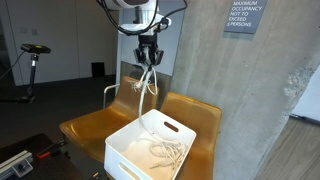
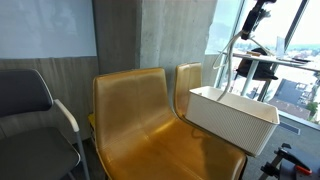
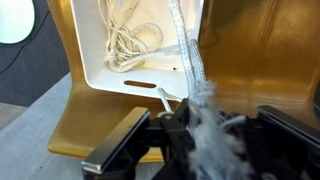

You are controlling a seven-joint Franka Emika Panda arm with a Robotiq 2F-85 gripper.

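A white rope (image 1: 148,90) hangs from my gripper (image 1: 150,64), which is shut on it high above the white bin (image 1: 121,163). In the wrist view the rope (image 3: 193,62) passes between the fingers, with a frayed, fluffy part close to the camera. The hanging strand runs down towards the bin, and more rope (image 1: 168,154) lies in loose coils on its floor. From the other side, the rope (image 2: 229,64) drops in a curve to the bin (image 2: 236,119). The fingertips are partly hidden by the rope.
Tan chairs (image 1: 202,112) stand under and around the bin. A black chair (image 2: 35,120) is off to one side. Behind is a concrete wall (image 1: 225,75) with a sign (image 1: 244,16). Air above the bin is clear apart from the rope.
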